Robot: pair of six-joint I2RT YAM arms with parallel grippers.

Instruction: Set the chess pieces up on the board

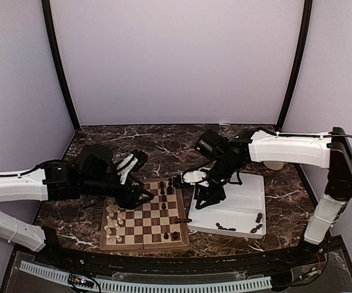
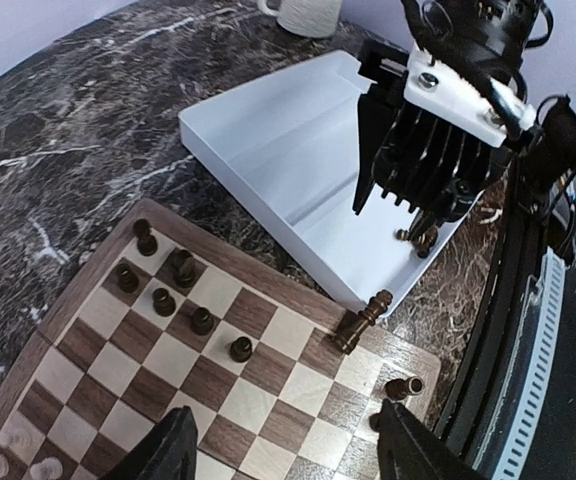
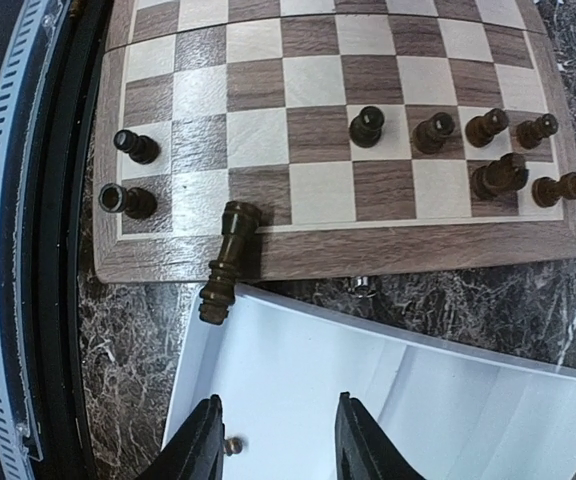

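Note:
On the wooden chessboard (image 1: 144, 232), light pieces (image 1: 110, 224) stand along the left side and several dark pieces (image 3: 433, 132) near the right side. A tall dark piece (image 3: 230, 262) lies on its side across the board's right edge, its end over the rim of the white tray (image 1: 228, 221). My left gripper is above the board, open, nothing between its fingers. Over the tray my right gripper hangs open and empty. Two short dark pieces stand at the board's near right corner.
In the tray lie several dark pieces (image 1: 256, 228) at the near right and another group (image 1: 225, 227) along the near side. A whitish mug (image 2: 308, 14) stands behind the tray. The dark marble table (image 1: 145, 141) is clear behind the board.

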